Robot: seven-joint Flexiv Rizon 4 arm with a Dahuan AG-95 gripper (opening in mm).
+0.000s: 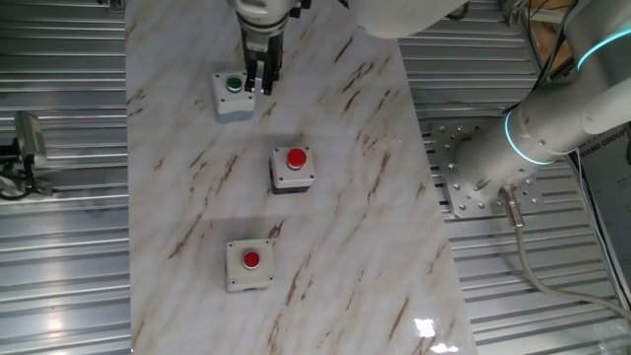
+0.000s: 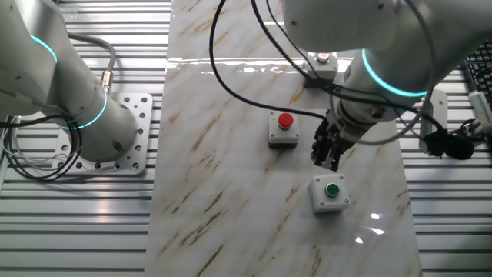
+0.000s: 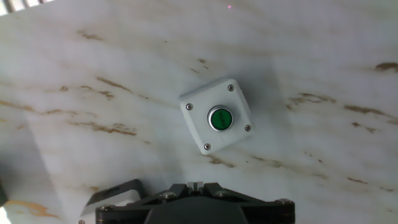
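A white box with a green button [image 3: 221, 118] lies near the centre of the wrist view, turned at a slant. My gripper is at the bottom edge there, its fingertips together and nothing visible between them. From exterior view 1, the gripper [image 1: 258, 89] hangs beside the right side of the green-button box [image 1: 234, 106]. Exterior view 2 has the gripper [image 2: 326, 163] just behind that box [image 2: 329, 201], apart from the button. A box with a red button [image 1: 296, 158] stands mid-table, and another red-button box [image 1: 250, 274] sits farther down.
The marbled tabletop [image 1: 365, 247] is mostly bare between the boxes. Part of another box [image 3: 118, 198] shows at the wrist view's lower left. A loose black cable [image 2: 231, 81] loops along the arm. The robot base [image 1: 493, 163] stands beyond the table's right edge.
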